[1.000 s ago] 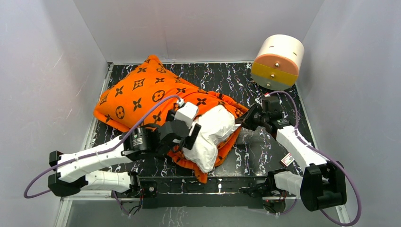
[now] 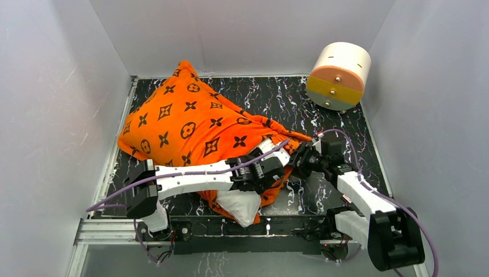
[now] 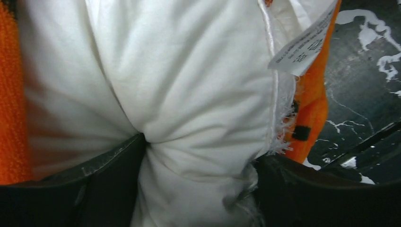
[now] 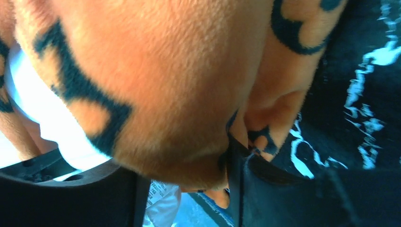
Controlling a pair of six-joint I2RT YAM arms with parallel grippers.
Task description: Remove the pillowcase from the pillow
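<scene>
The orange pillowcase point(image 2: 190, 118) with dark motifs covers most of the pillow, fanning out at the back left. At its gathered opening the white pillow point(image 2: 239, 203) shows. My left gripper point(image 2: 281, 167) reaches over it from the left; in the left wrist view the white pillow point(image 3: 198, 118) bulges, creased and pinched, between the spread fingers. At the right side, my right gripper point(image 2: 298, 157) is at the pillowcase's edge. In the right wrist view, a fold of the pillowcase point(image 4: 175, 109) lies between fingers that stand apart, a gap showing below it.
A white drum-shaped object point(image 2: 340, 72) with coloured bands stands at the back right. Grey walls enclose the dark marbled table point(image 2: 271, 95). Bare table shows at the back middle. A white label point(image 3: 302, 47) hangs by the pillow's seam.
My left gripper has swung right and across the exposed white pillow, covering much of it. The right gripper has shifted slightly left and toward the front. The pillowcase's back corner has moved a little.
</scene>
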